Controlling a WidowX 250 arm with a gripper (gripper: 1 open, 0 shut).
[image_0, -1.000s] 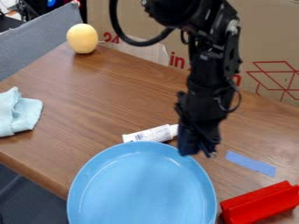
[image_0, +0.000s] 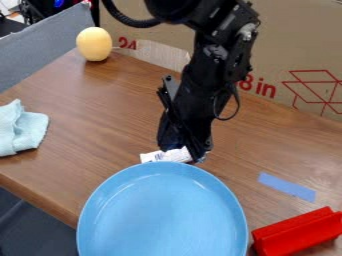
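Observation:
My black gripper (image_0: 182, 146) is low over a white tube (image_0: 155, 157) that lies on the wooden table just behind the blue plate (image_0: 160, 218). The fingertips are at the tube and cover its right part; they look close together, but whether anything is between them is hidden.
A yellow egg-shaped object (image_0: 94, 43) is at the back left, a light blue cloth (image_0: 19, 129) at the left edge, a red holder at the lower right, and a blue tape strip (image_0: 286, 186) on the right. A cardboard box (image_0: 301, 55) stands behind. The left-middle table is clear.
The gripper has moved left and back, away from above the plate's rear rim, and now sits over the tube, covering more of it.

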